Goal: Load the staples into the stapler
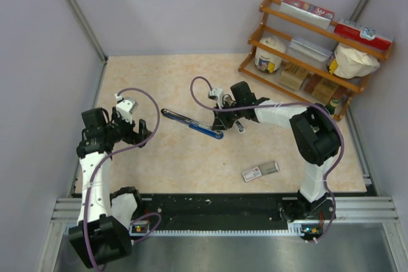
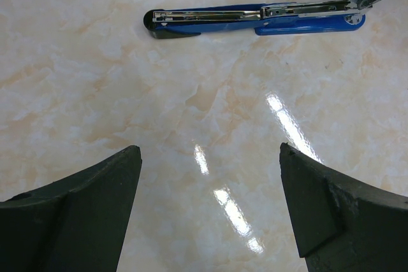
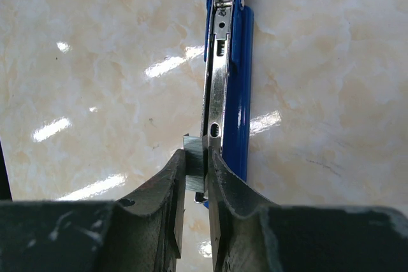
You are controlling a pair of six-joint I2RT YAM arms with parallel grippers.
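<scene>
The blue stapler (image 1: pixel 194 125) lies opened out flat on the table, its metal staple channel (image 3: pixel 217 84) exposed. My right gripper is over one end of the channel, fingertips close together. A small grey strip of staples (image 3: pixel 194 169) shows between those fingertips, overlapping the end of the channel; whether it is gripped or loose, and whether it is seated, I cannot tell. Well to the left, my left gripper (image 1: pixel 141 137) stands open and empty. In the left wrist view the stapler (image 2: pixel 312 26) lies beyond its wide-apart fingers (image 2: pixel 95 211).
A box (image 1: pixel 260 171) lies on the table's front right. Beside the right gripper is a small object (image 1: pixel 240 127). At the back right stands a wooden shelf (image 1: pixel 306 62) with boxes and tubs. The front middle and back left of the table are clear.
</scene>
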